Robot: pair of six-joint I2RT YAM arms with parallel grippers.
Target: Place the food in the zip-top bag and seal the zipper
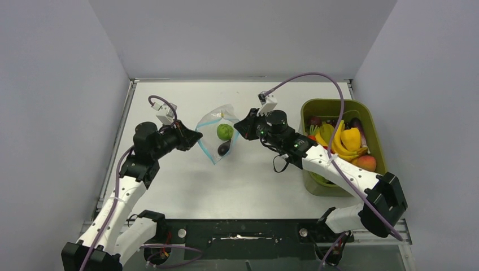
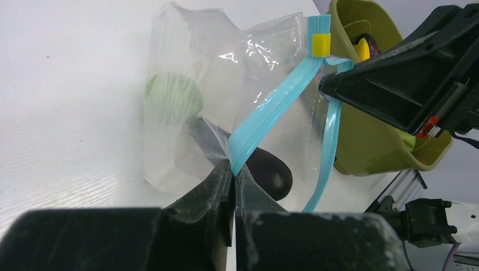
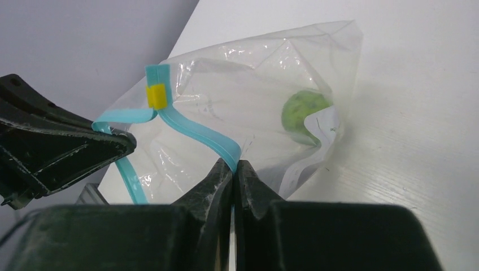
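The clear zip bag [image 1: 210, 122] hangs between my two grippers, with a green round vegetable [image 1: 225, 132] and a dark eggplant [image 1: 224, 148] inside. Its blue zipper edges stand apart, so the mouth gapes. My left gripper is shut on one blue edge strip [image 2: 277, 101]. On the opposite side, my right gripper pinches the other part of the rim, its fingers closed on the blue strip [image 3: 197, 130]. A yellow slider [image 2: 321, 45] sits at one end of the zipper, near the right gripper's fingertips.
An olive bin [image 1: 323, 191] full of produce, including bananas [image 1: 339, 141] and a yellow pepper [image 1: 351, 139], stands on the right, beside the right arm. The white table [image 1: 197, 192] is bare around the bag. Grey walls enclose the sides and back.
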